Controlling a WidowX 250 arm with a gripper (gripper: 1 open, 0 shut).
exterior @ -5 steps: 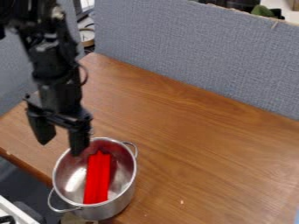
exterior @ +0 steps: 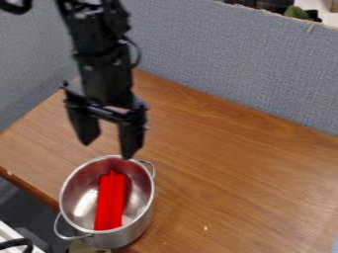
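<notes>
A black robot arm hangs down from the upper left of the camera view, its gripper (exterior: 107,133) above and behind a steel pot (exterior: 136,209). The gripper's two fingers point down, spread apart, and appear open, though blurred. Inside the pot lies a long red object (exterior: 110,202). The pot has wire handles on either side.
The wooden table (exterior: 238,178) is bare to the right and behind the pot. Grey padded walls (exterior: 231,49) border the back and left. A dark item with cables is cut off at the bottom left corner.
The pot and red object look unmoved.
</notes>
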